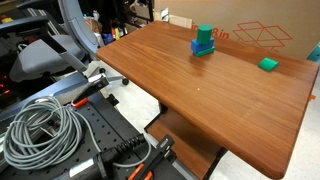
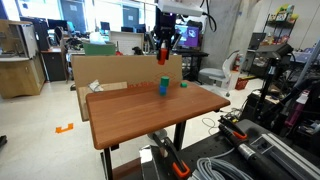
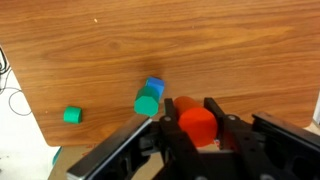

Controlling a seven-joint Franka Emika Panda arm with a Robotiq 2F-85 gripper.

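Note:
My gripper point(image 2: 163, 47) is shut on a red-orange object point(image 2: 163, 58), held upright in the air above the table in exterior view 2. From the wrist view, the rounded end of this red-orange object point(image 3: 198, 125) fills the space between the fingers; its full shape is hidden. A stack stands on the table apart from the held object, with a green piece point(image 1: 204, 32) on top of a blue block point(image 1: 202, 46) and more green at its base. In the wrist view the stack's green top point(image 3: 147, 101) lies just left of the held object.
A separate green block point(image 1: 267, 64) lies flat on the wooden table point(image 1: 215, 95), near the far edge. Cardboard panels point(image 2: 130, 71) stand behind the table. Much of the tabletop is bare. Coiled grey cable point(image 1: 45, 135) sits beside the table, off its surface.

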